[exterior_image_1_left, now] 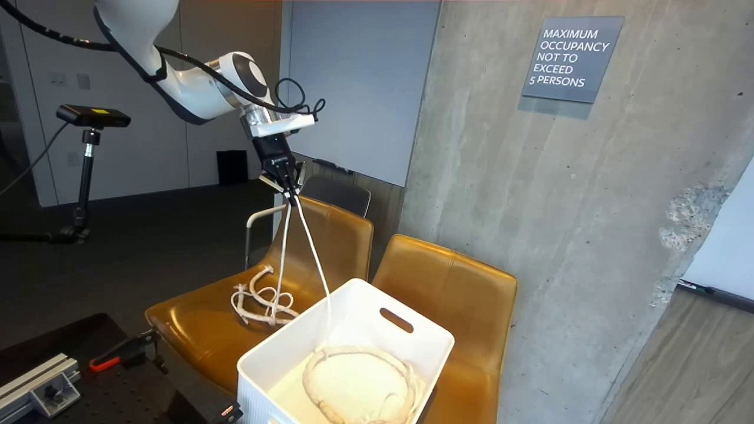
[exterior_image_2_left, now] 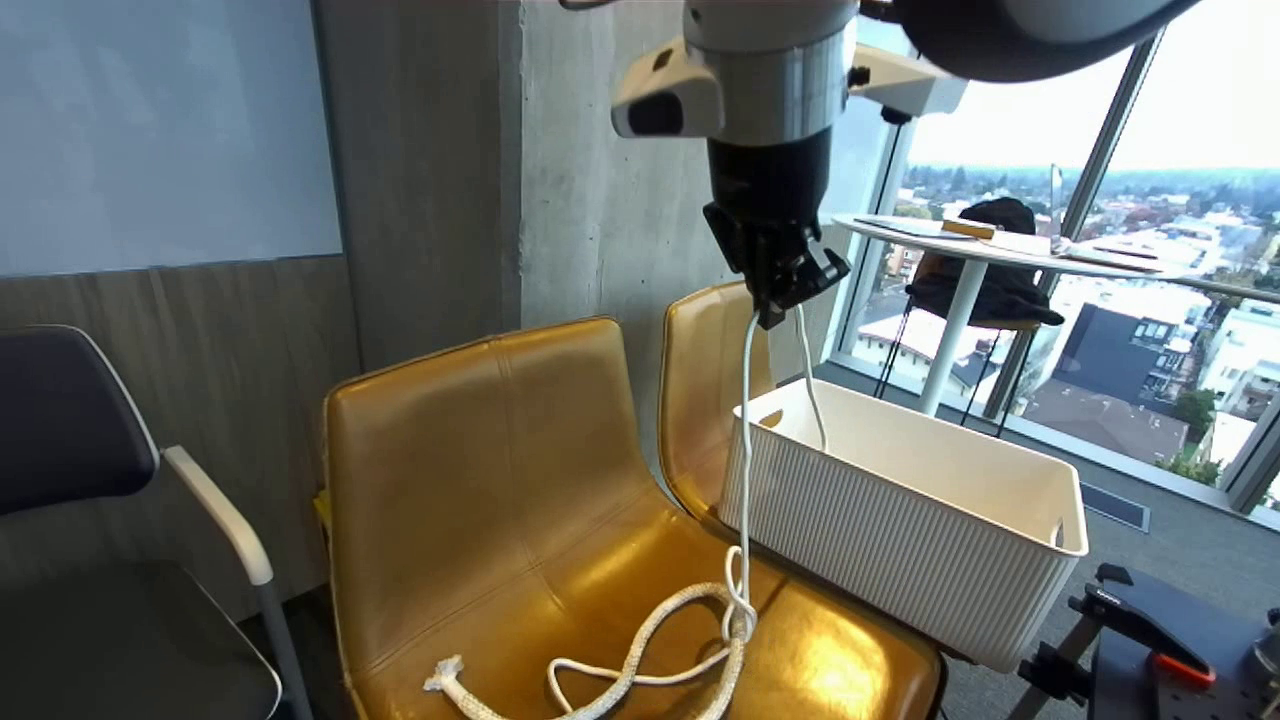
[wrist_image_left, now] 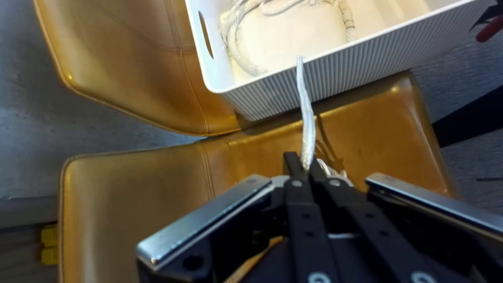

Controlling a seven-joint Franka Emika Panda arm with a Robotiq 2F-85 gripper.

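Note:
My gripper (exterior_image_1_left: 291, 198) is shut on a white rope, high above the left tan chair. One strand of the rope (exterior_image_1_left: 313, 244) runs from the fingertips down into the white bin. The other strand (exterior_image_2_left: 746, 444) drops to the chair seat, where a loose tangle with a frayed end (exterior_image_2_left: 446, 674) lies. Inside the bin (exterior_image_1_left: 258, 353), a thick coil of rope (exterior_image_1_left: 311, 381) rests on the bottom. The wrist view shows the rope (wrist_image_left: 307, 122) pinched between the gripper's (wrist_image_left: 307, 167) two narrow black fingers.
The ribbed bin stands on the right tan chair (exterior_image_1_left: 452, 282), close beside the left chair (exterior_image_1_left: 184, 311). A dark work table (exterior_image_1_left: 116, 396) with a red-and-black clamp (exterior_image_1_left: 116, 353) is at the front left. A concrete wall (exterior_image_1_left: 537, 212) rises behind the chairs.

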